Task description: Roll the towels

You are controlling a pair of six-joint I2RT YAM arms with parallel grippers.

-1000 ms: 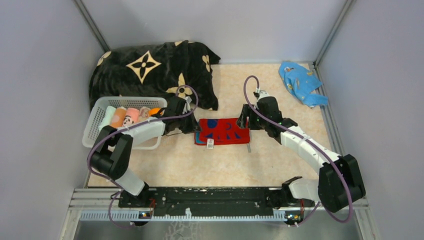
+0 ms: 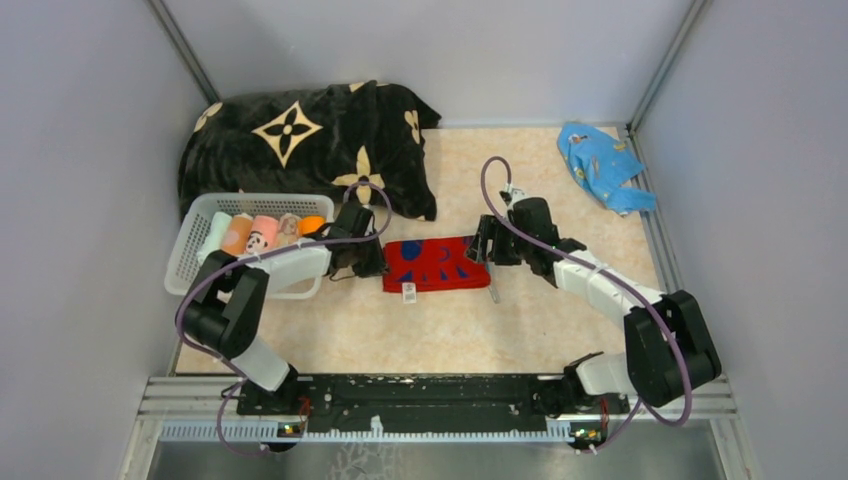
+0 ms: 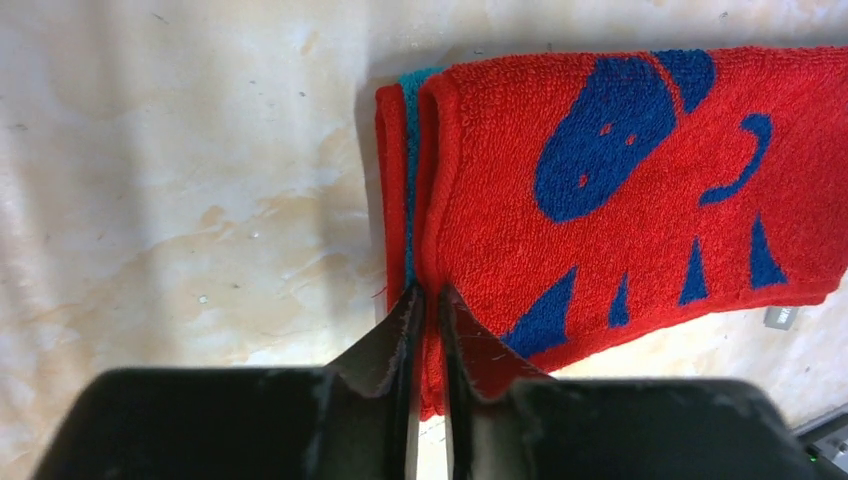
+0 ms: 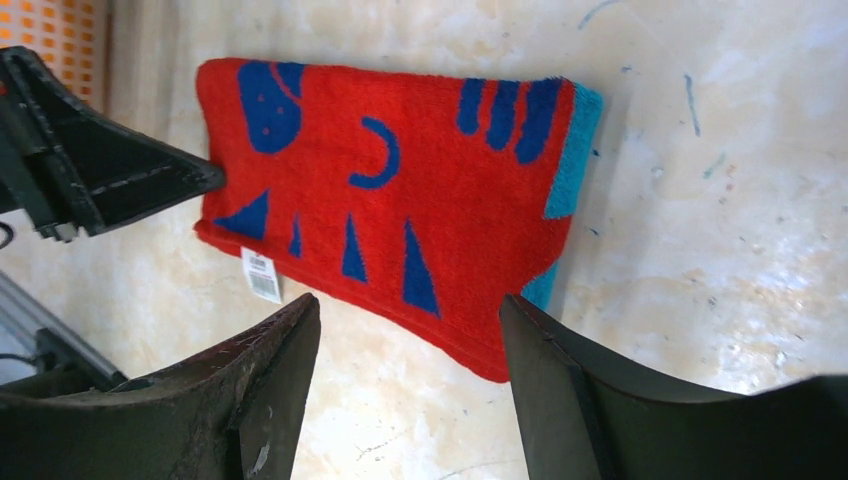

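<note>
A folded red towel (image 2: 435,262) with dark blue shapes lies flat in the middle of the table. In the left wrist view, the left end of the towel (image 3: 610,180) shows stacked layers with a teal strip among them. My left gripper is at this end, its fingers close together around the top layer's folded edge; whether they grip it is unclear. Over the towel's right end stands my right gripper, its fingers wide apart with nothing held. A white label (image 2: 409,292) sticks out from the front edge.
The white basket (image 2: 190,243) at left holds several rolled towels. A black blanket (image 2: 330,140) with tan flowers covers the back left. At the back right lies a crumpled blue cloth (image 2: 605,168). Bare table shows in front of the towel.
The towel's red top layer has shifted left along with my left gripper, covering the teal strip seen at its left end. My right gripper has moved slightly left and toward the front.
</note>
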